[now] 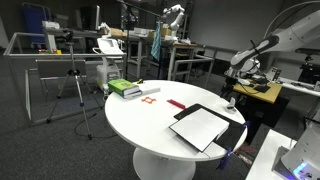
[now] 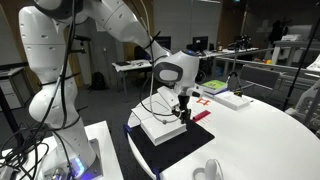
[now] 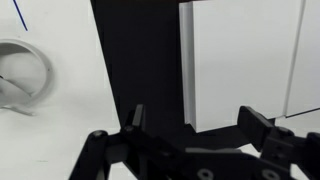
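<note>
My gripper is open in the wrist view, its two dark fingers wide apart with nothing seen between them. Beneath it lie a black mat and a white flat box-like object (image 3: 240, 60), parted by a seam on its right side. The same white object (image 1: 200, 128) rests on the black mat (image 1: 216, 112) in exterior view 1. In exterior view 2 the white object (image 2: 150, 122) is partly hidden by the arm. A round white hollow item (image 3: 22, 72) sits off the mat, left of the gripper in the wrist view.
A red item (image 1: 177, 103), a small orange item (image 1: 150, 99) and a green-and-white box (image 1: 128, 88) lie farther off on the round white table (image 1: 122, 115). The table's left part has open room. A tripod (image 1: 75, 85) stands beyond it on the floor.
</note>
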